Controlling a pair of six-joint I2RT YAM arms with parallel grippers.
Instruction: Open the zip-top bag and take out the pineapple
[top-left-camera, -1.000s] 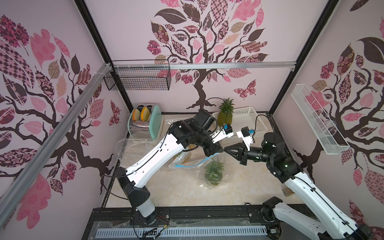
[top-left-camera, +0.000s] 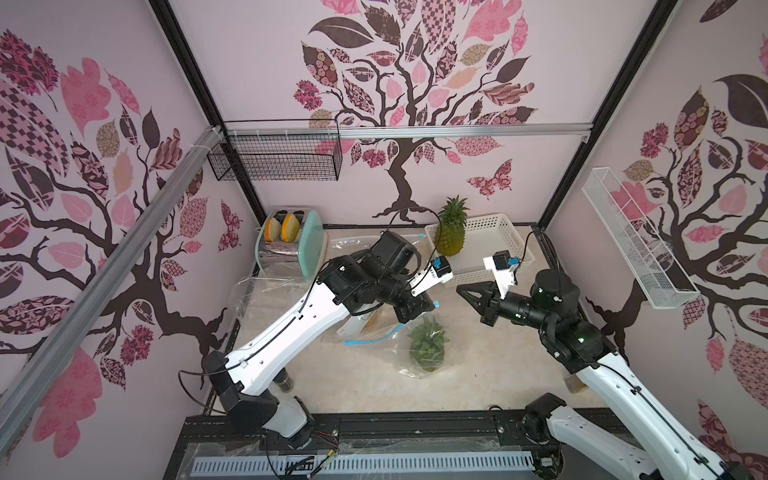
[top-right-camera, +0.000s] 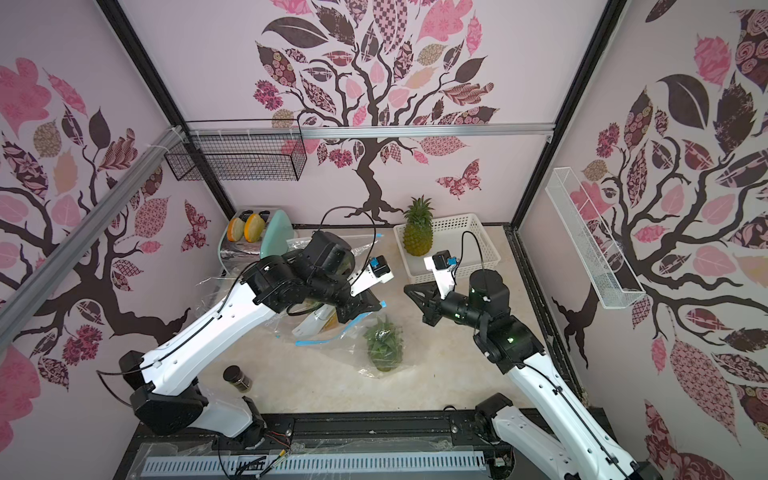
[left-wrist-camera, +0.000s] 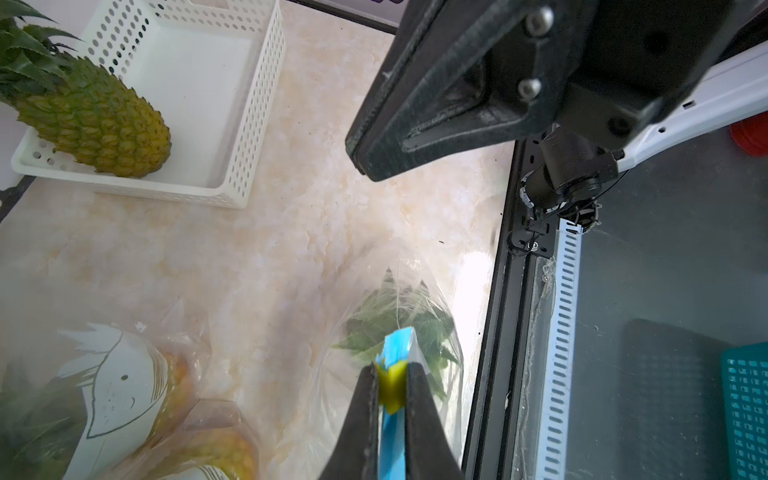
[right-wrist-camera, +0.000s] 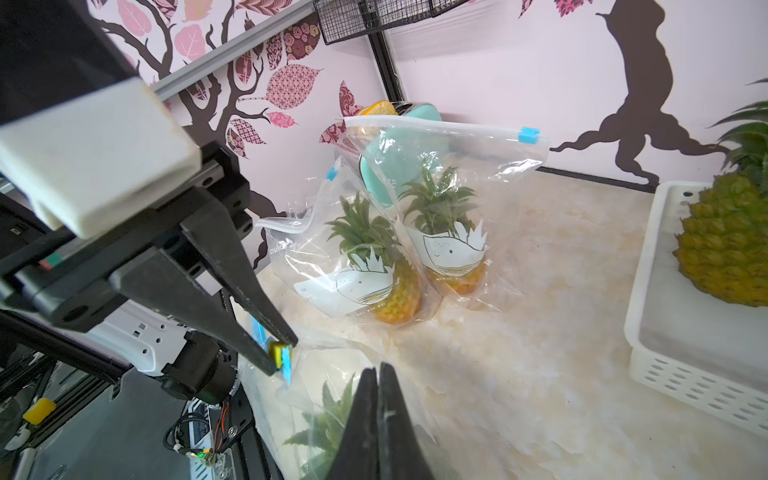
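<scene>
A clear zip top bag (top-right-camera: 364, 352) with a blue zip strip (top-left-camera: 376, 340) stands at the front of the table. The pineapple (top-left-camera: 429, 345) inside it shows its green leaves through the plastic. My left gripper is shut on a yellow zip slider (left-wrist-camera: 393, 386), and a short blue end of the zip sticks out past the slider in the left wrist view. Right of the bag, apart from the zip, my right gripper is shut with nothing between its fingers. The pineapple's lower part is hard to make out.
Two more bagged pineapples (right-wrist-camera: 382, 272) stand behind to the left, partly under my left arm. A bare pineapple (top-left-camera: 452, 228) sits in the white basket (top-left-camera: 500, 224) at the back. A dark jar (top-right-camera: 237, 377) stands front left. Table right of the bag is clear.
My left gripper has moved left, taking the zip edge with it. My right gripper has drawn a little to the right, and a gap now separates it from the zip's end.
</scene>
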